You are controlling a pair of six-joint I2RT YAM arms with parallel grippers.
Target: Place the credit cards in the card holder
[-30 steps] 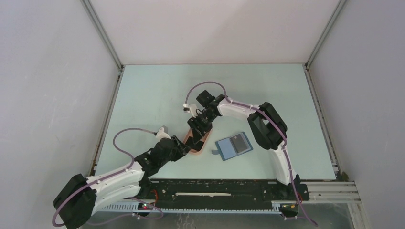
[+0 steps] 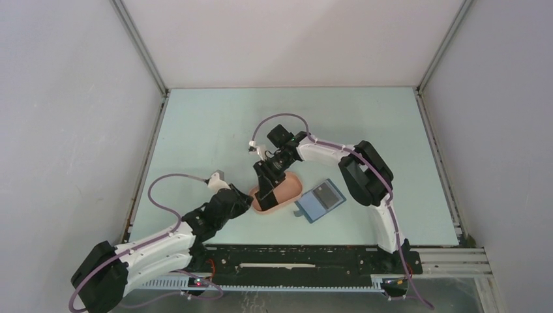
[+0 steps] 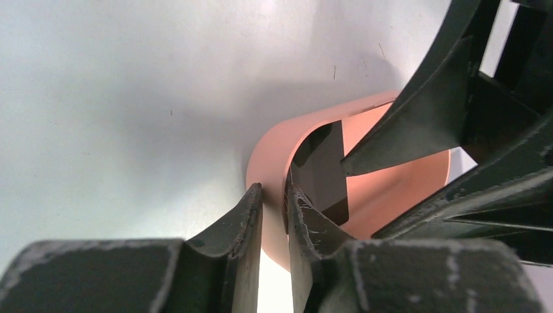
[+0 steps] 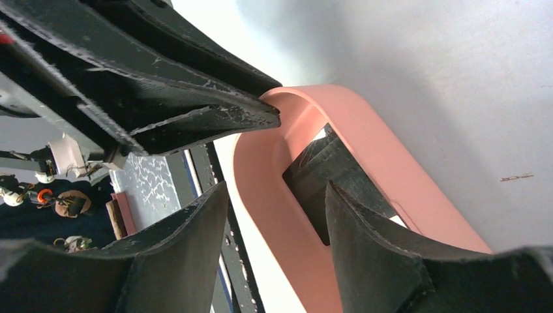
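Observation:
A pink oval tray [image 2: 291, 186] holds dark cards [image 4: 339, 179] inside. In the left wrist view my left gripper has its fingers on either side of the tray's near wall, close together; whether they grip it I cannot tell. My right gripper is part open, its fingertips over the tray beside the dark cards. The blue-grey card holder [image 2: 312, 205], with a grey pocket and a tab, lies flat to the right of the tray.
The pale table is clear at the back [image 2: 215, 117] and on the right. Walls stand on both sides. Both arms crowd the tray near the front centre.
The tray has shifted and widened into view towards the right. My left gripper has moved slightly left, and the right arm has shifted slightly.

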